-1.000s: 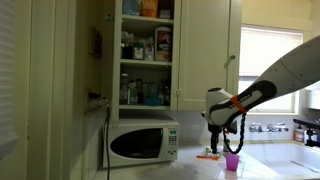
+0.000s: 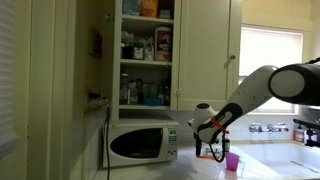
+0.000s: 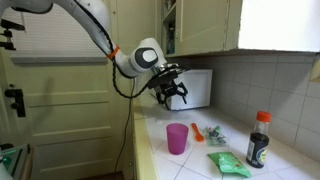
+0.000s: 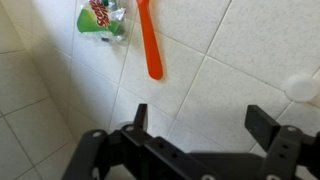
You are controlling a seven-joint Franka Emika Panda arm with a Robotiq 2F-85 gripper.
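My gripper is open above the pale tiled counter (image 4: 215,100), with nothing between its fingers. An orange utensil (image 4: 150,45) lies beyond the fingers in the wrist view, its handle end toward the gripper. Beside it is a clear plastic bag (image 4: 105,32) with a green and orange packet in it. In exterior view 2 the gripper (image 3: 168,97) hangs before the microwave (image 3: 196,88), apart from the orange utensil (image 3: 197,133). A pink cup (image 3: 177,138) stands upright nearer that camera.
A dark bottle with a red cap (image 3: 259,140) and a green packet (image 3: 228,164) are on the counter near the tiled wall. A small white round thing (image 4: 300,87) shows at the wrist view's right. Bare tiles lie beneath the gripper.
In exterior view 1 the arm has moved left, toward the microwave, and its forearm has come lower. The cup and the other counter things appear unmoved.
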